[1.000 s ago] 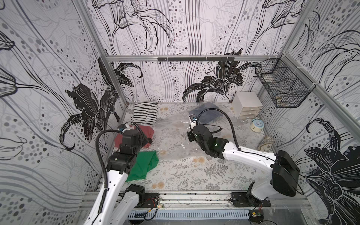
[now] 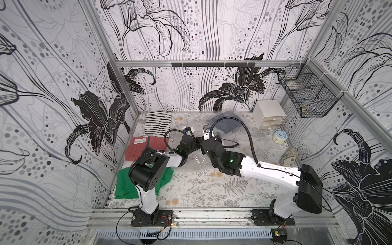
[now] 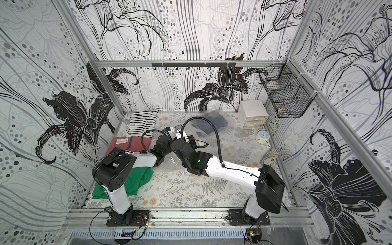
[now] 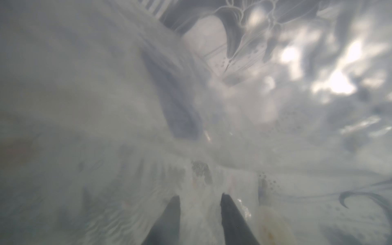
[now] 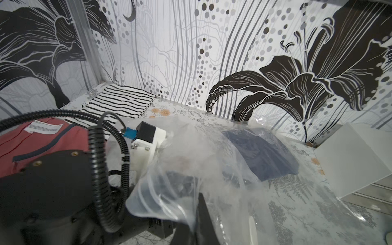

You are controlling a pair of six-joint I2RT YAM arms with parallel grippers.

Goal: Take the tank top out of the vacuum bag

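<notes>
The clear vacuum bag (image 5: 175, 200) lies across the middle of the table, its near end raised and spread. Dark blue fabric, the tank top (image 5: 265, 153), is folded at its far end. My right gripper is shut on the bag's film near the raised edge. My left gripper has its fingers apart with only hazy film and table pattern visible between them. A milky veil covers the left wrist view, with a blurred strip of the blue tank top (image 4: 181, 110) ahead of the fingertips. Film surrounds the left gripper's front in the right wrist view.
Striped cloth (image 2: 157, 123), a red garment (image 2: 136, 150) and a green one (image 2: 126, 185) lie along the left side. White drawers (image 2: 269, 114) and a clock (image 2: 279, 136) stand right. Both arms nearly meet mid-table; the front right of the table is clear.
My left arm has swung right from above the red garment to the bag's raised end, close to the right gripper. The right gripper has shifted only slightly. The tank top stays put.
</notes>
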